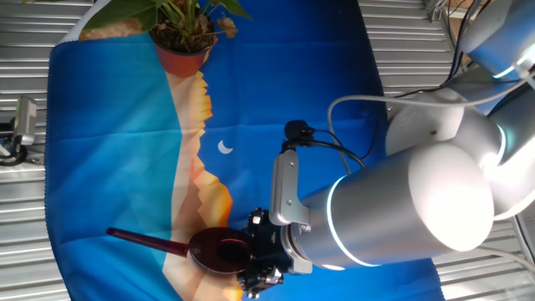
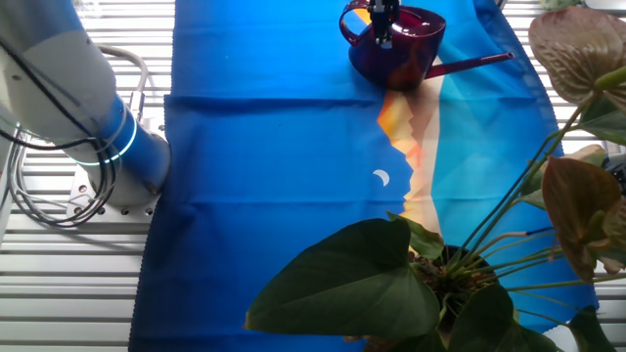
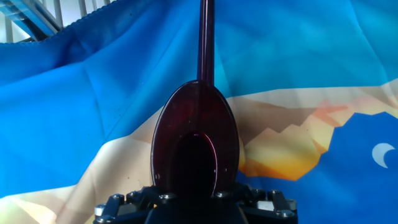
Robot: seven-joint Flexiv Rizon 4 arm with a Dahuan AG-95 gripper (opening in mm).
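Note:
A dark red, glossy watering can (image 1: 219, 250) stands on the printed cloth, its long spout (image 1: 149, 242) pointing left in exterior view 1. Exterior view 2 shows the can (image 2: 396, 57) upright, with its loop handle (image 2: 345, 22) on the left. My gripper (image 1: 257, 253) is at the handle end, close against the can. From the wrist, the can's oval top (image 3: 194, 112) lies straight ahead, the spout running away. Black finger linkages flank the gripper at the bottom edge. The fingertips are hidden, and whether they touch the handle does not show.
A potted plant (image 1: 180, 58) stands at the top of the cloth in exterior view 1; its broad leaves (image 2: 342, 284) fill the foreground of exterior view 2. The blue cloth (image 2: 274, 156) between arm base and plant is clear. Slatted metal (image 1: 23, 209) surrounds the cloth.

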